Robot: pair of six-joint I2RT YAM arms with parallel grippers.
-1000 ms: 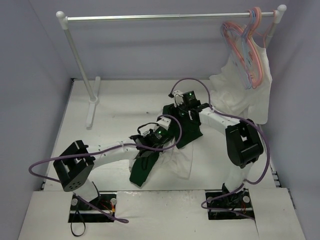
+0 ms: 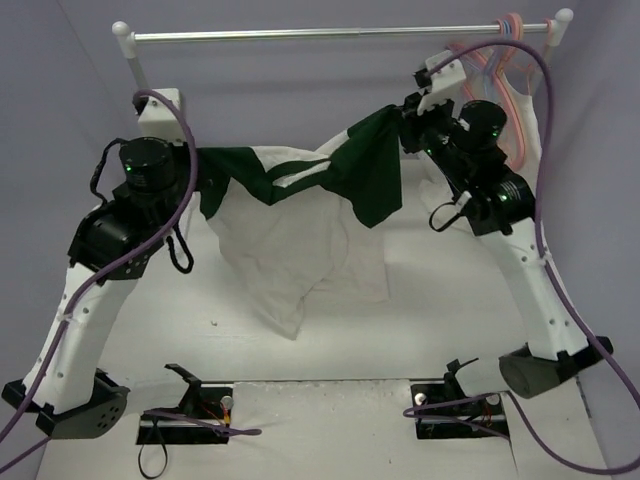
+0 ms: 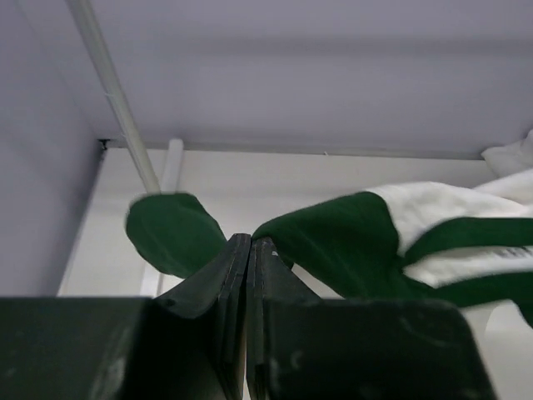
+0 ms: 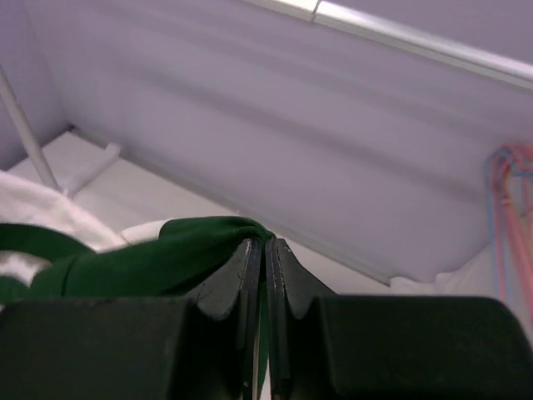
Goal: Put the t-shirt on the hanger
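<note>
Between my two raised arms stretches a white T-shirt (image 2: 300,235) with dark green sleeves and collar, its white body draping down towards the table. My left gripper is shut on green cloth, one green flap (image 3: 173,233) sticking out on its left side. On the other side, my right gripper is shut on a green sleeve (image 4: 196,242) that runs off to the left. In the top view the left fingertips are hidden behind the arm. Pink and blue hangers (image 2: 505,110) hang at the right end of the rail.
A silver rail (image 2: 330,33) spans the back on a white stand, bare along its left and middle. White cloth (image 2: 520,210) hangs and lies at the right by the hangers. The white table (image 2: 170,320) is clear in front of the shirt.
Both arms have risen and moved apart, the left one to the left and the right one to the right. The bunched shirt has lifted from the table and spread out between them.
</note>
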